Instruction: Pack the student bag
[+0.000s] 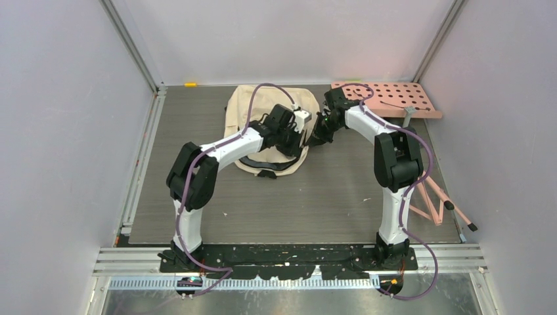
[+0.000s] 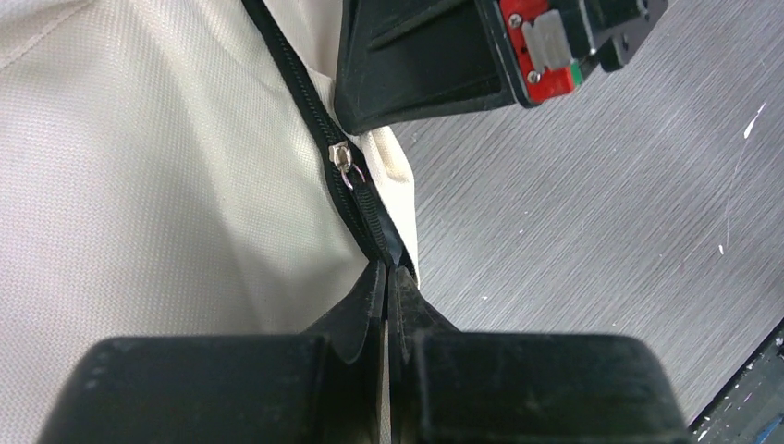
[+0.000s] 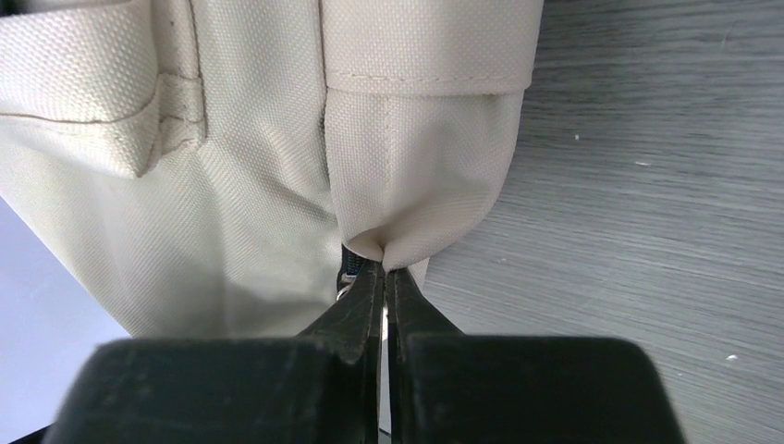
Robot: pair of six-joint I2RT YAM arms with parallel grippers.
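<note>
The cream bag (image 1: pixel 263 98) lies flat at the back middle of the table. In the left wrist view a black zipper (image 2: pixel 294 79) with a metal slider (image 2: pixel 342 155) runs along the bag's edge. My left gripper is shut on the edge of the zipper tape, below the slider. From the other side, my right gripper is shut on a pinched fold of the bag's side cloth (image 3: pixel 425 185). Its black fingers (image 2: pixel 416 74) also show beside the zipper in the left wrist view. The bag's inside is mostly hidden.
A pink perforated shelf (image 1: pixel 387 98) stands at the back right, with pink legs (image 1: pixel 433 203) lying at the right edge. A small yellow object (image 1: pixel 190 84) sits at the back left. The front of the grey table (image 1: pixel 295 210) is clear.
</note>
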